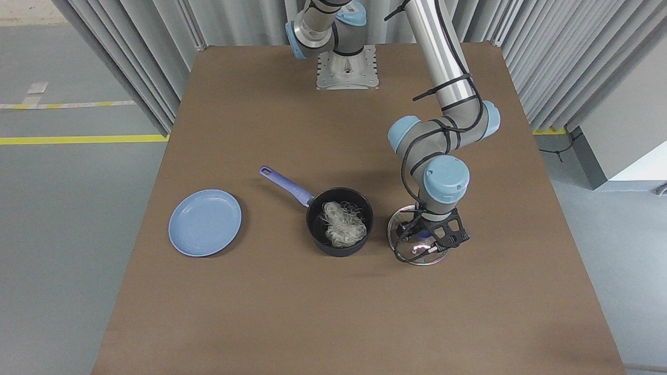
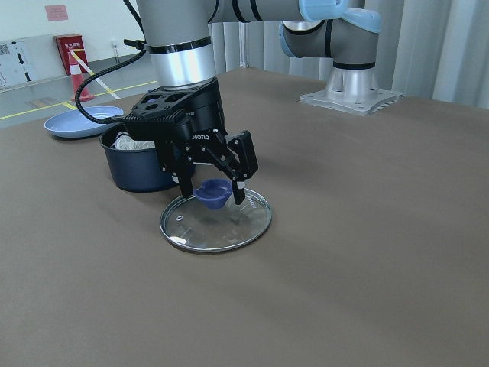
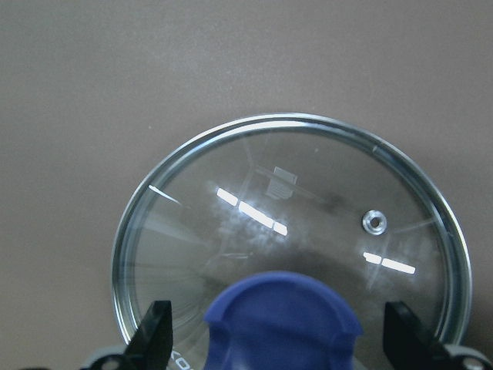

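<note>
My gripper point(image 2: 212, 188) is open just above a glass lid point(image 2: 221, 233) lying on the table, with the lid's blue knob point(image 3: 281, 324) between its two fingers at the bottom of the wrist view. The fingers appear apart from the knob. Beside the lid stands a dark pot point(image 1: 319, 234) with a purple handle point(image 1: 284, 183), holding white noodle-like strands point(image 1: 342, 225). In the front view the gripper and wrist hide much of the lid.
A blue plate point(image 1: 204, 222) lies on the brown table point(image 1: 312, 312) left of the pot. The robot base point(image 1: 347, 75) is at the far edge. The near part of the table is clear.
</note>
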